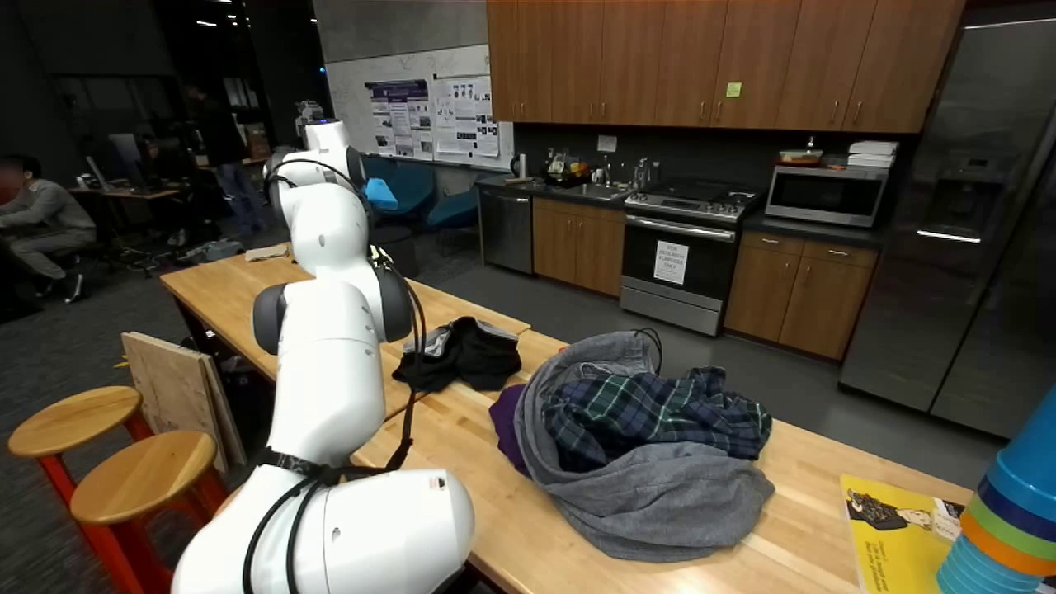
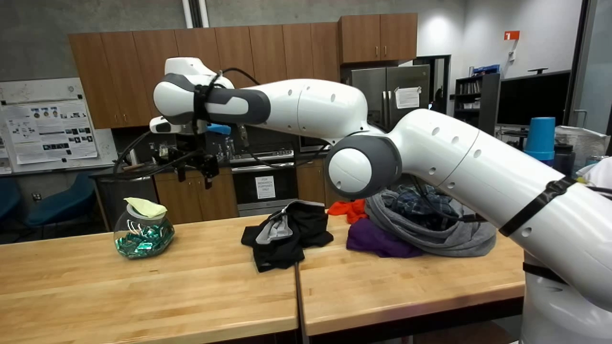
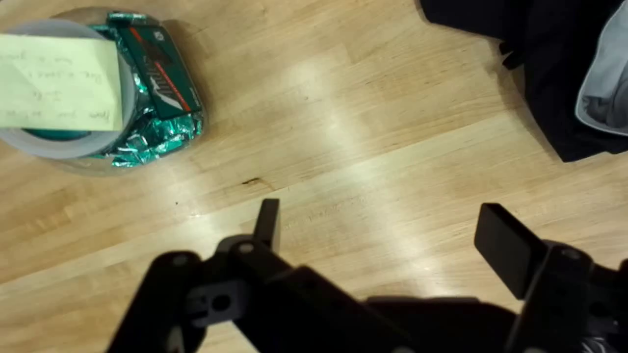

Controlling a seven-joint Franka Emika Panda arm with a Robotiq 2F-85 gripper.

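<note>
In the wrist view my gripper stands open above bare tabletop, its fingers wide apart with nothing between them. A clear jar (image 3: 194,129) of green foil-wrapped items, topped by a yellow note (image 3: 65,82), lies toward the upper left of that view. At its upper right is a black garment (image 3: 541,76) with a grey part. From the second exterior view, the gripper (image 2: 193,178) hangs high over the table, to the right of and above the jar (image 2: 143,238). The black garment (image 2: 310,226) lies crumpled near the seam between two tables. In exterior view 1 the arm hides the gripper.
A grey cloth bundle (image 1: 643,505) with a plaid shirt (image 1: 653,406) in it rests on the nearer table, purple cloth (image 2: 378,238) and orange cloth (image 2: 348,209) beside it. A yellow book (image 1: 891,535) and blue cups (image 1: 1020,485) stand at the right. The wooden tabletop (image 2: 206,286) has free room.
</note>
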